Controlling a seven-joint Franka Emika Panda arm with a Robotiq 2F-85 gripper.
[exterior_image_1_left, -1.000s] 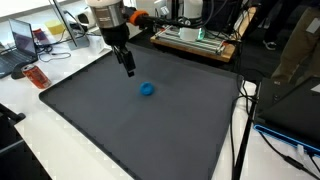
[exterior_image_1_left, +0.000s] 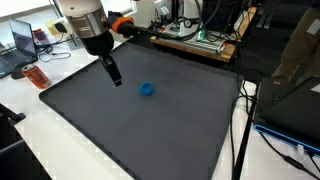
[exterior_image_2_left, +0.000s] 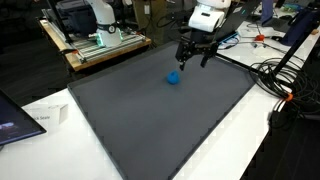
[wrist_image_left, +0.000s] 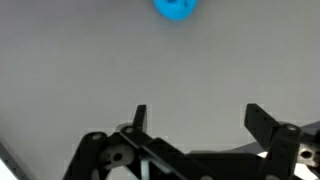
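A small round blue object (exterior_image_1_left: 147, 89) rests on the grey mat, toward its far side. In exterior view 2 the blue object (exterior_image_2_left: 173, 77) lies to the left of my gripper (exterior_image_2_left: 191, 62). The wrist view has the blue object (wrist_image_left: 176, 8) at its top edge, partly cut off. My gripper is open, its two dark fingers wide apart with bare mat between them. The gripper (exterior_image_1_left: 113, 82) hangs above the mat, to the left of the blue object and apart from it.
The grey mat (exterior_image_1_left: 150, 130) is largely clear. An orange-red can (exterior_image_1_left: 36, 77) and a laptop (exterior_image_1_left: 15, 48) stand at the left. Loose black cables (exterior_image_2_left: 275, 80) lie beyond the mat's edge. A wooden-edged tray (exterior_image_1_left: 195, 46) with things in it sits behind.
My gripper has moved left in exterior view 1, farther from the blue object. The blue object has stayed in place.
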